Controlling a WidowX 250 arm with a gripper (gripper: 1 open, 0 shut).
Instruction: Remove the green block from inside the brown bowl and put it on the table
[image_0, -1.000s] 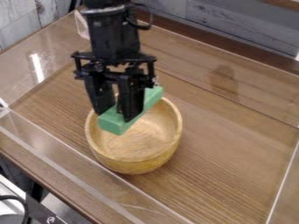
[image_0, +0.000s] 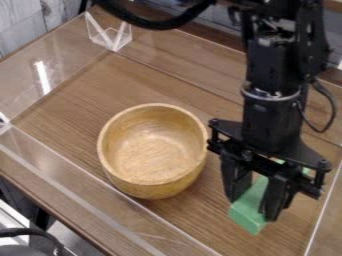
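The brown bowl (image_0: 150, 143) stands left of centre, and its visible inside is empty. To its right, near the table's front, the green block (image_0: 250, 212) is in my gripper (image_0: 253, 196). The fingers are shut on the block, whose lower part shows beneath them. It is tilted. Whether its bottom edge touches the table is hard to tell from this angle. The dark arm covers much of the right side, including the table behind the block.
A clear, frame-like object (image_0: 110, 32) sits at the back left. Bare wooden table (image_0: 187, 225) lies in front of the bowl and around the block. Dark cables (image_0: 30, 240) run along the lower left edge.
My gripper has carried the green block from above the bowl to the right and lower, toward the front right of the table. The bowl has stayed in place.
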